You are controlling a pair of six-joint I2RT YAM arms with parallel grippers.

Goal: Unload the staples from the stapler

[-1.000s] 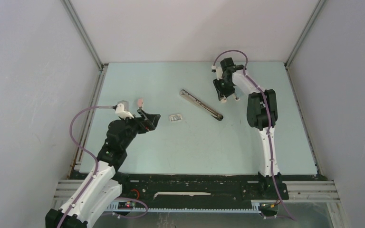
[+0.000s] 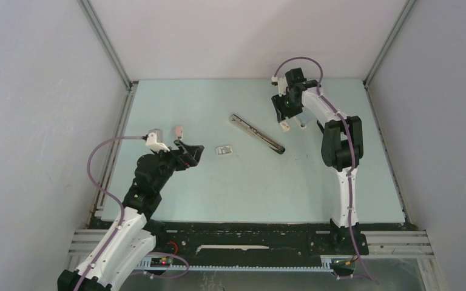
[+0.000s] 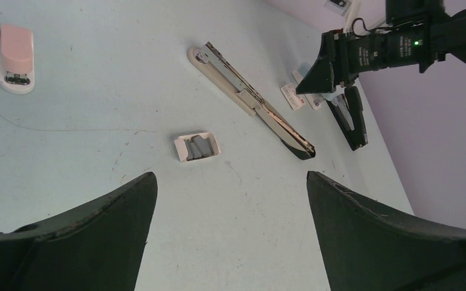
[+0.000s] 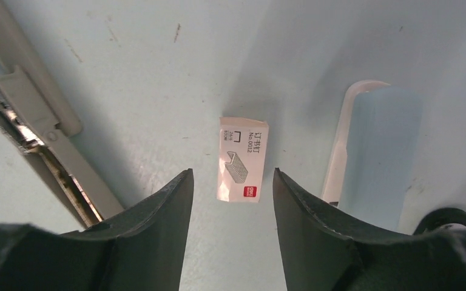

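Note:
A long metal stapler (image 2: 252,130) lies opened out diagonally at the table's middle, also in the left wrist view (image 3: 279,124). Just right of it is a small staple box (image 4: 241,160), printed No.0012. My right gripper hangs over that box with its fingertips part open on either side of its lower half, apparently above it. My left gripper is open over the table at left, nothing between its fingers. An open tray of staples (image 3: 197,147) lies left of the stapler.
A pink small stapler (image 3: 16,51) sits at the left. A pale blue stapler (image 4: 379,151) and a black one (image 3: 355,130) lie to the right of the box. The front of the table is clear.
The right arm has shifted slightly toward the back wall over the last second. The left arm and the objects look nearly unchanged.

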